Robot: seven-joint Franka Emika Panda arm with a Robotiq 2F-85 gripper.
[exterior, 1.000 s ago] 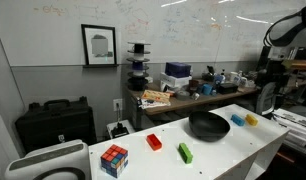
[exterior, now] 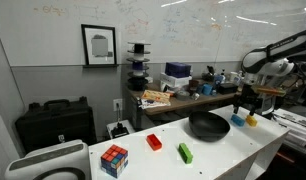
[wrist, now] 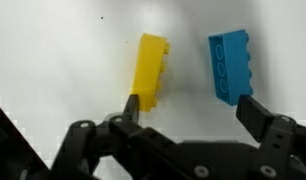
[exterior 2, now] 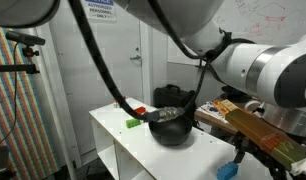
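Note:
Beneath my gripper, a yellow block (wrist: pixel 148 70) and a blue block (wrist: pixel 231 65) lie apart on the white table. The fingers stand wide, with nothing held between them. In the wrist view, the yellow block's near end is close to the left fingertip, and the blue block is just beyond the right one. From the first exterior view, my gripper (exterior: pixel 251 103) hangs low over the blue block (exterior: pixel 237 120) and the yellow block (exterior: pixel 251 120) at the table's right end. The second exterior view shows the blue block (exterior 2: pixel 228 171) near the bottom edge; the yellow one is not visible there.
A black bowl (exterior: pixel 208 126) sits left of the two blocks. Farther left are a green block (exterior: pixel 185 153), a red block (exterior: pixel 154 142) and a puzzle cube (exterior: pixel 114 160). A shelf with boxes (exterior: pixel 178 70) stands behind. The white tabletop is bare in front of the bowl.
The arm has come down and leftward, bringing my gripper from the far right to just above the blue and yellow blocks. The objects on the table have stayed put.

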